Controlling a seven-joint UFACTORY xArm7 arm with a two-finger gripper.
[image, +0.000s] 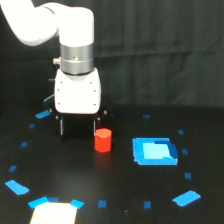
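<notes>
A small red block (103, 140) stands on the dark tabletop near the centre of the camera view. My gripper (79, 127) points down, up and to the left of the block. Its two thin dark fingers are spread apart, with nothing visible between them. The right finger appears close to the block's upper left edge; whether they touch cannot be told. Right of the block lies a blue square (139, 152) with a white and pale blue patch (157, 151) inside it.
Flat blue tape marks, such as a strip (186, 198) at front right and another (16, 187) at left, are scattered over the table. A white object (54, 213) sits at the front edge. Between block and front edge the table is mostly bare.
</notes>
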